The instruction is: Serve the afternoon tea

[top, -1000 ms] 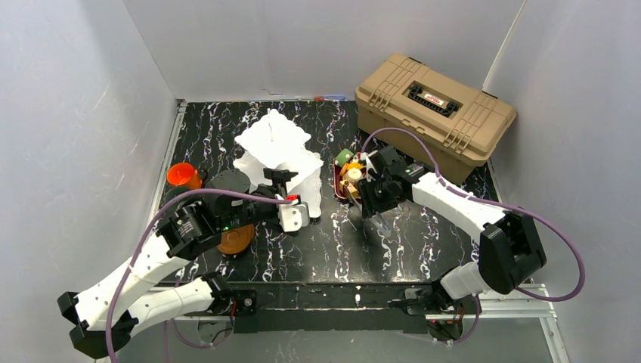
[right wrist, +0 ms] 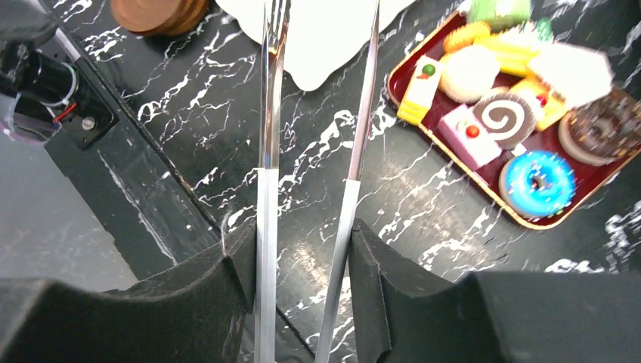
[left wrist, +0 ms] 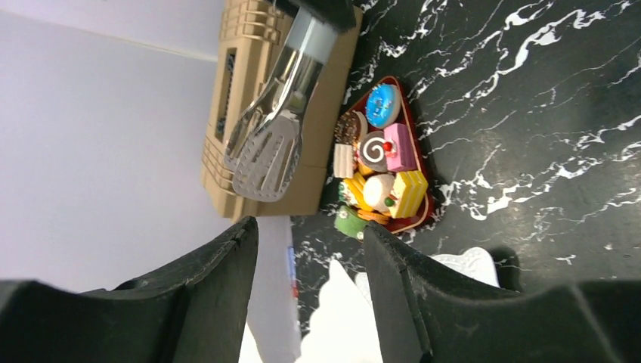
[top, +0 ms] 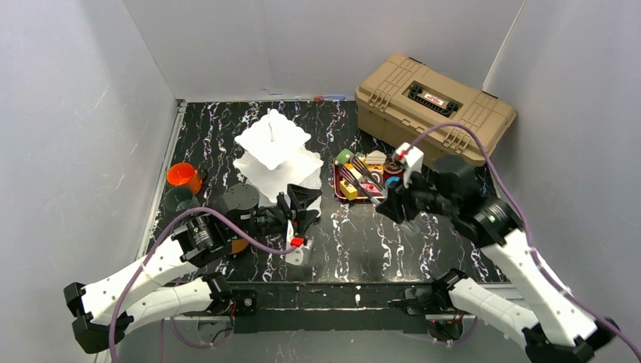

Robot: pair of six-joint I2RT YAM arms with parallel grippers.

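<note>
My right gripper (top: 393, 203) is shut on metal serving tongs (right wrist: 268, 204), whose slotted heads hang above the red tray (right wrist: 484, 181) of toy cakes and donuts, including a blue donut (right wrist: 537, 185) and a pink cake (left wrist: 400, 147). The tongs (left wrist: 268, 155) also show in the left wrist view. My left gripper (top: 302, 200) hangs over the front of a white three-tier scalloped stand (top: 272, 140), its fingers apart with nothing between them.
A tan case (top: 435, 106) fills the back right. An orange mug (top: 184, 175), a dark glass (top: 180, 199) and brown coasters (right wrist: 155, 13) are at the left. The front middle of the marble table is clear.
My right gripper has lifted and moved toward the right with the tongs, uncovering more of the tray. My left arm has shifted slightly toward the front.
</note>
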